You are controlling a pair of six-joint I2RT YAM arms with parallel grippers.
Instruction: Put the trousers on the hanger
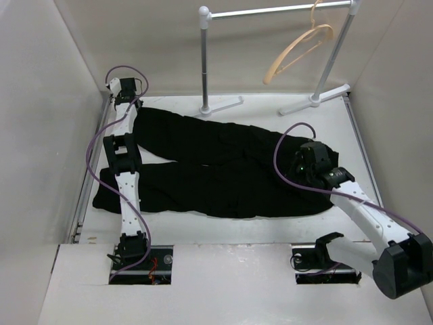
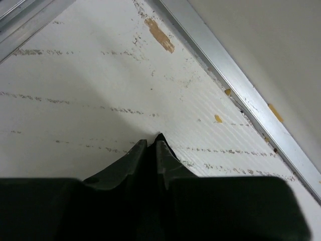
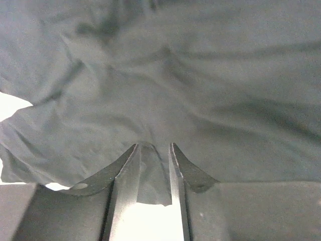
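Observation:
Black trousers (image 1: 216, 189) lie spread on the white floor, legs toward the left. At the end of the upper leg, near the back-left corner, is my left gripper (image 1: 128, 98); in the left wrist view its fingertips (image 2: 153, 148) are nearly together over a dark tip of cloth, and whether they grip it is unclear. My right gripper (image 1: 301, 169) is over the waist end; in the right wrist view its fingertips (image 3: 155, 148) stand a little apart above the cloth. A wooden hanger (image 1: 284, 61) hangs on the rail.
A white rail stand (image 1: 277, 10) spans the back, its feet resting on the floor behind the trousers. Walls and metal edge strips bound the space. The front strip of floor is clear.

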